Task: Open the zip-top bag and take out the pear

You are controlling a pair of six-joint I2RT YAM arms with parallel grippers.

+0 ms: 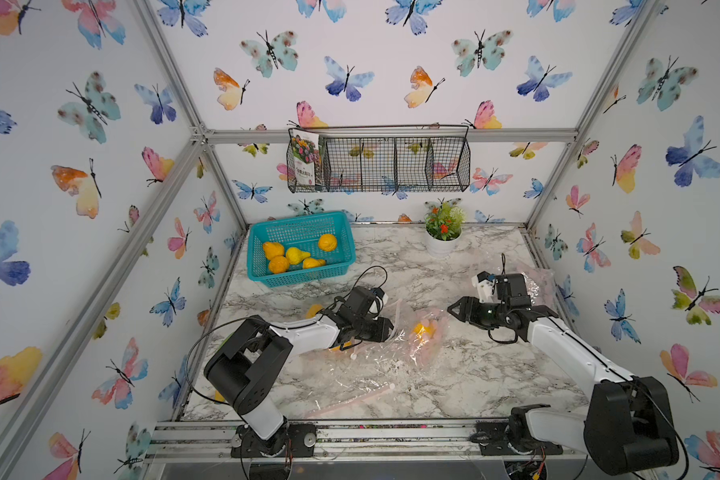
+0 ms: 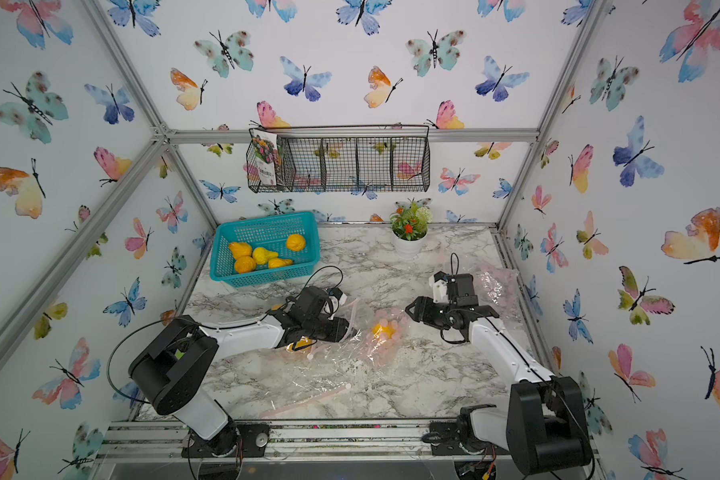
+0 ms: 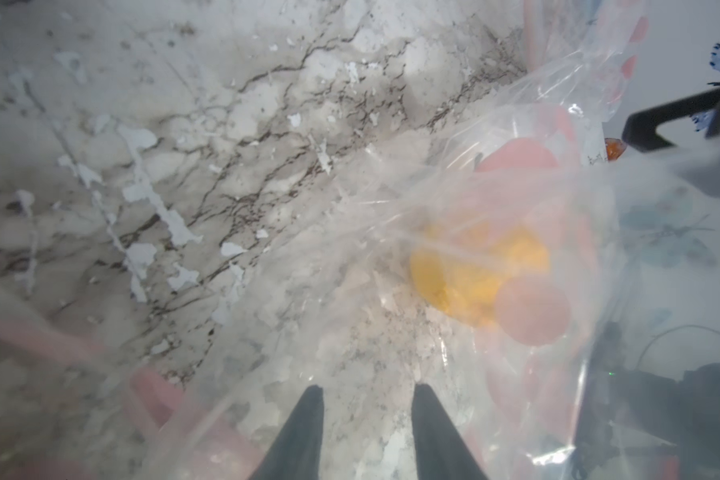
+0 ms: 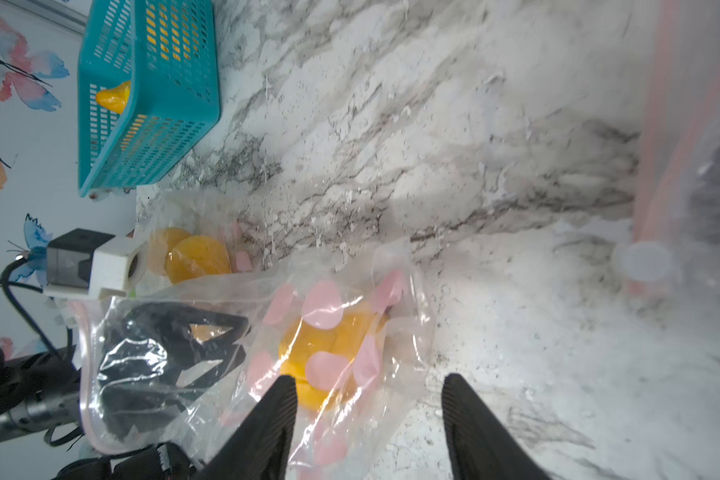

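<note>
A clear zip top bag with pink dots lies mid-table, with a yellow-orange pear inside its right end. My left gripper is at the bag's left, mouth end. In the left wrist view its fingers stand apart, and hazy film spreads ahead, between it and the pear. From the right wrist view, the left gripper shows through the plastic behind the pink-edged mouth; whether it is inside cannot be told. My right gripper is open at the bag's right, nothing visible between its fingers.
A teal basket with several yellow fruits stands back left. Bagged fruit lies beside the left gripper. A potted plant is at the back; another clear bag lies far right. Front right table is clear.
</note>
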